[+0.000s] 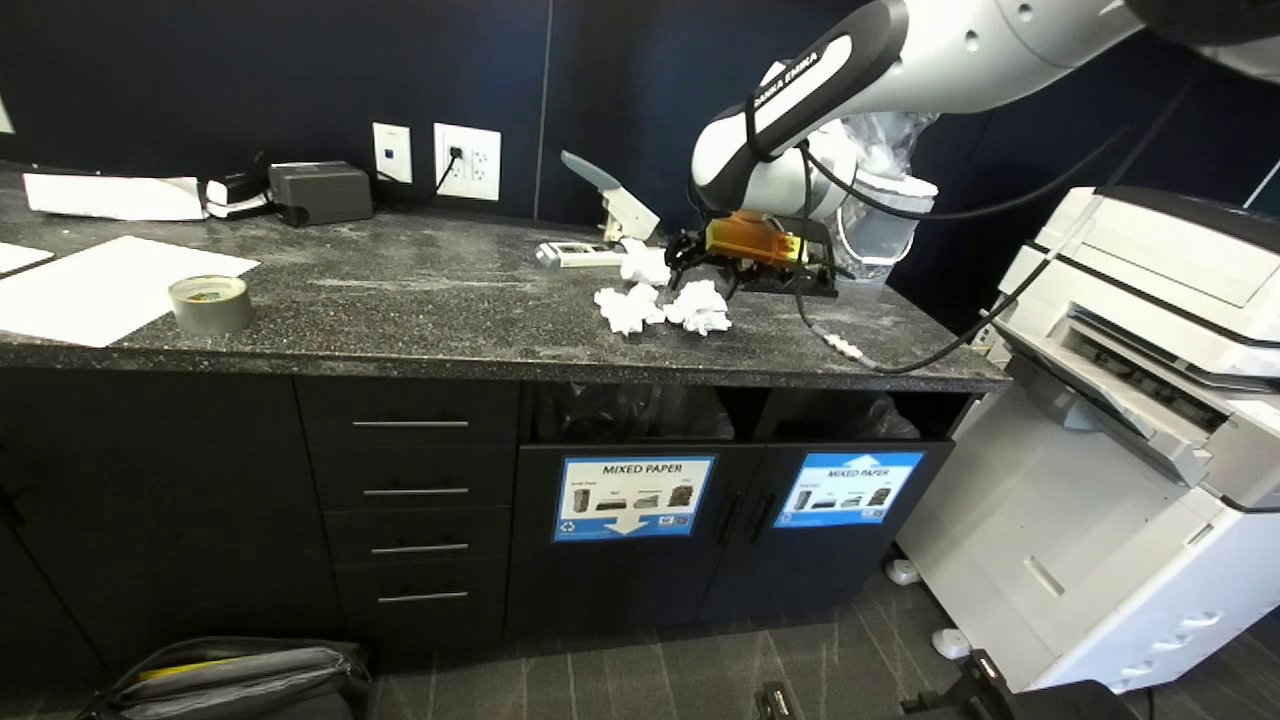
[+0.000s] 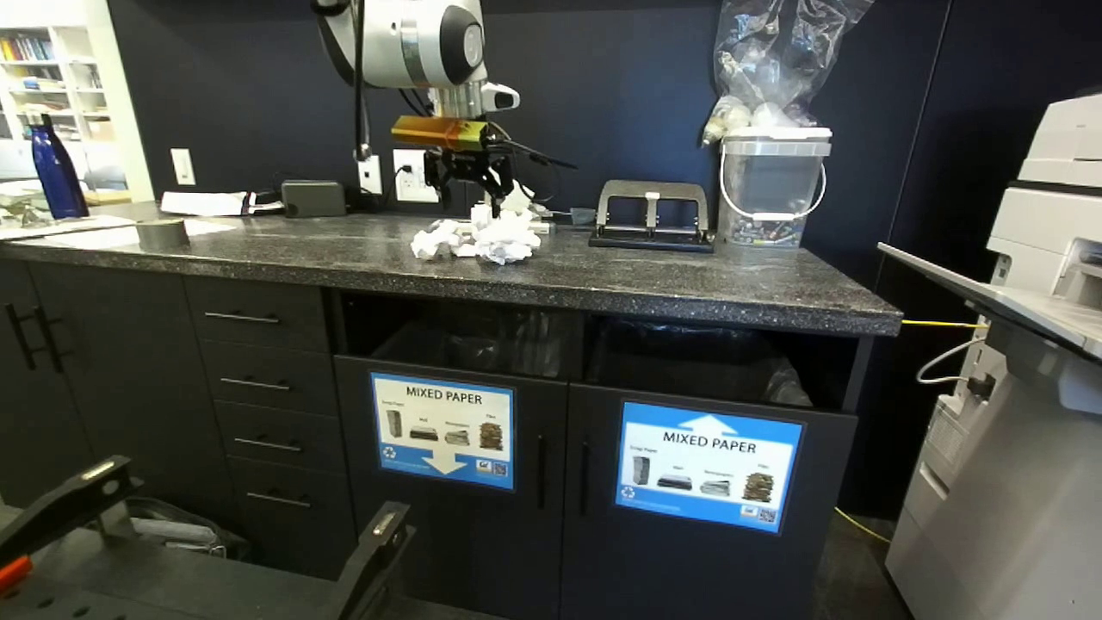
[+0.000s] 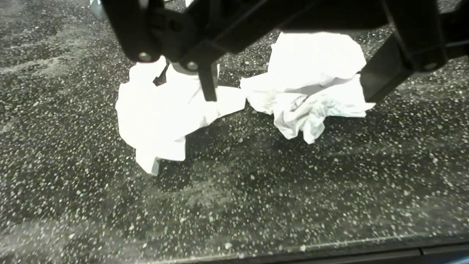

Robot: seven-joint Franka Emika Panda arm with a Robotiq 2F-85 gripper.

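Crumpled white paper lies on the dark speckled counter: a left ball (image 1: 629,310), a right ball (image 1: 699,308) and another paper ball (image 1: 645,263) behind them. My gripper (image 2: 470,191) hangs open above the paper. In the wrist view, the right ball (image 3: 314,83) appears between the spread fingers of my gripper, while the left finger overlaps the left ball (image 3: 165,107). Whether the fingertips touch any paper cannot be told. Part of the rear ball is covered by the gripper's dark linkage in that view.
Behind the paper stands a white stapler-like device (image 1: 624,216). A black hole punch (image 2: 653,217) and a clear bucket (image 2: 772,186) are to the right. Grey tape (image 1: 211,306) sits far left. Open bins (image 2: 470,346) lie under the counter edge. The counter's front strip is clear.
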